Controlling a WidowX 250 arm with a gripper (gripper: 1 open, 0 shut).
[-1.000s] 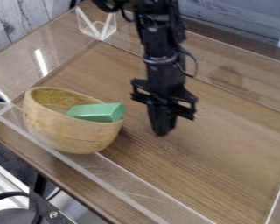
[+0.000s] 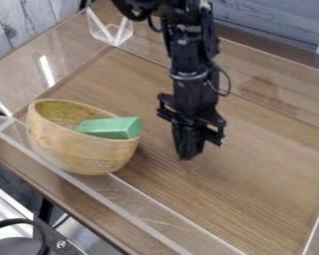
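Observation:
My black gripper [image 2: 189, 141] hangs low over the middle of the wooden table [image 2: 242, 199], fingers pointing down and looking shut, with nothing visible between them. To its left sits a wooden bowl [image 2: 72, 149] holding a green block [image 2: 112, 127], which is tilted inside near the bowl's right rim.
The table is clear to the right of and in front of the gripper. A clear plastic object [image 2: 112, 28] stands at the back left edge. Dark cables lie at the lower left corner, off the table's edge.
Over the last second the arm has shifted slightly and its blurred motion has settled. The bowl and green block look about the same.

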